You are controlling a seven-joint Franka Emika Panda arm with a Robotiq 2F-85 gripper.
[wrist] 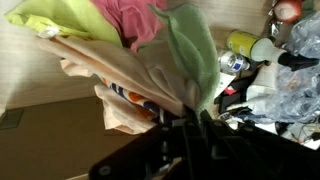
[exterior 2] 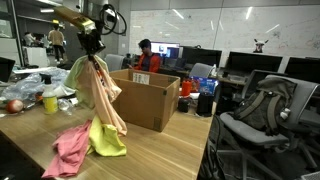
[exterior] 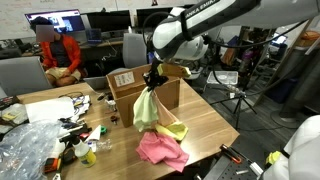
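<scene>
A bunched cloth, light green on one side and peach on the other, hangs from my gripper [exterior 2: 92, 54], which is shut on it. The hanging cloth [exterior 2: 104, 95] is lifted over the table in front of the box, and its lower end hangs close to the yellow cloth. On the tabletop lie a pink cloth [exterior: 162, 149] and a yellow cloth [exterior 2: 106, 139], side by side. A large cardboard box [exterior 2: 151, 99] stands just behind the lifted cloth. From the wrist, the peach cloth [wrist: 125, 70] spreads below the gripper, with the box to one side.
To the left are a yellow-labelled bottle [exterior: 84, 153], clear plastic bags [exterior: 36, 140] and several small items. The table's front right [exterior: 205, 125] is bare. A person in red [exterior: 62, 60] is in the background.
</scene>
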